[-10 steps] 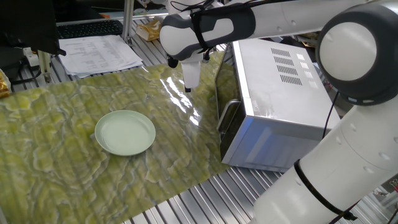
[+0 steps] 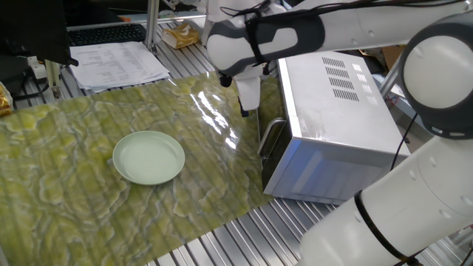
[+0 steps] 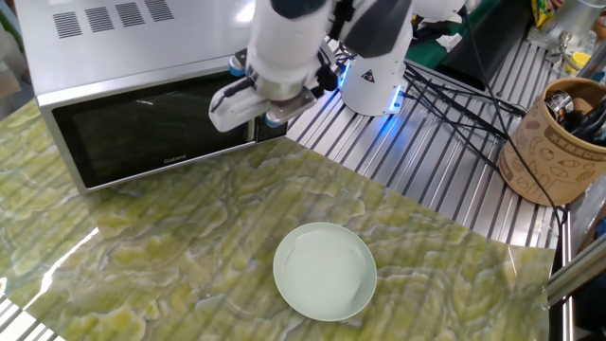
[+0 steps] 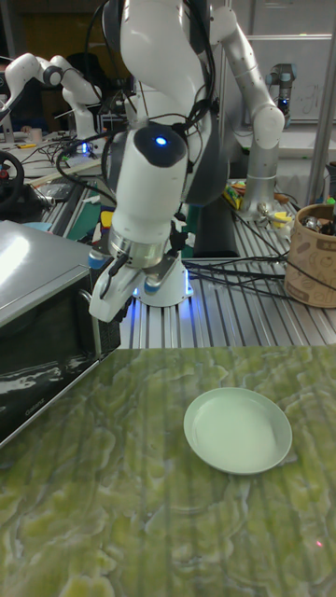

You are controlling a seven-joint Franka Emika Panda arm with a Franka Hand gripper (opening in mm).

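A silver microwave point(image 2: 332, 111) stands with its door shut, and its handle point(image 2: 272, 138) shows at the near end of its front. My gripper point(image 2: 244, 111) points down in front of the microwave door. In the second exterior view the gripper point(image 3: 227, 118) covers part of the dark door near its right end, and no object shows in it. From these angles the gap between its fingers is unclear, as is any contact with the microwave. A pale green plate point(image 3: 325, 272) lies empty on the green marbled mat point(image 3: 189, 256), well clear of the gripper.
Papers point(image 2: 118, 65) and a keyboard point(image 2: 107, 34) lie beyond the mat. A brown bucket of utensils point(image 3: 549, 152) stands to the right in the second exterior view. The mat around the plate is free.
My arm and gripper have shifted right in the first exterior view, closer to the microwave front. The plate and microwave have stayed where they were.
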